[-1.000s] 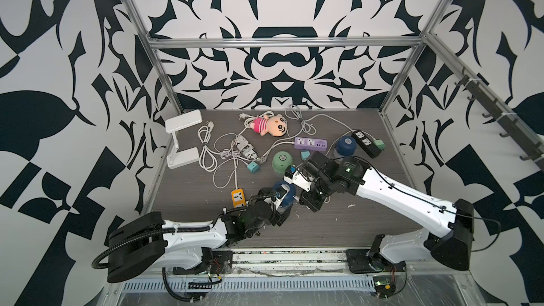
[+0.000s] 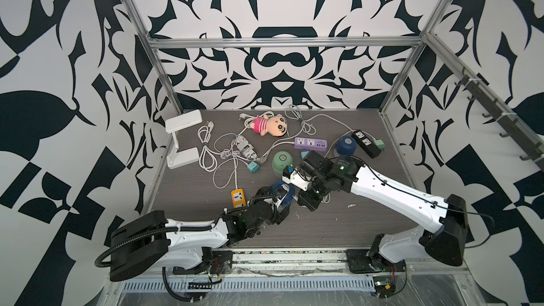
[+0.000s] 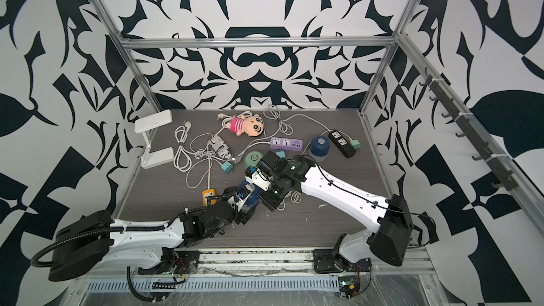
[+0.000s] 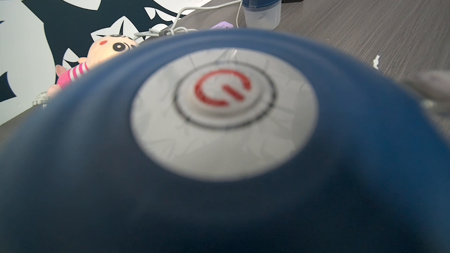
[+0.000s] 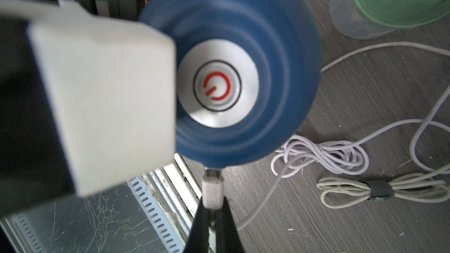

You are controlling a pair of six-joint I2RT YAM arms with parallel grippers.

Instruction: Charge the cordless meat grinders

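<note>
A blue cordless grinder [image 5: 281,65] with a red power mark on its white top disc stands at the front middle. In the left wrist view the grinder [image 4: 225,206] fills most of the frame and hides the fingers. My left gripper [image 2: 281,203] is open at this grinder's side. My right gripper is shut on the white cable plug [image 5: 213,193], whose metal tip meets the grinder's lower rim. How deep the tip sits is unclear. Another blue grinder [image 2: 346,145] and a green one [image 2: 282,161] stand farther back.
Behind lie a purple power strip [image 2: 310,144], a doll [image 2: 269,125] and a black strip [image 2: 366,143]; an orange socket [image 2: 238,197] lies to the left. Coiled cables [image 5: 323,154] lie beside the front grinder. The front right of the table is mostly clear.
My right arm has shifted slightly over the last second, bringing its gripper lower at the front grinder. The left gripper stays almost still; the table objects keep their places.
</note>
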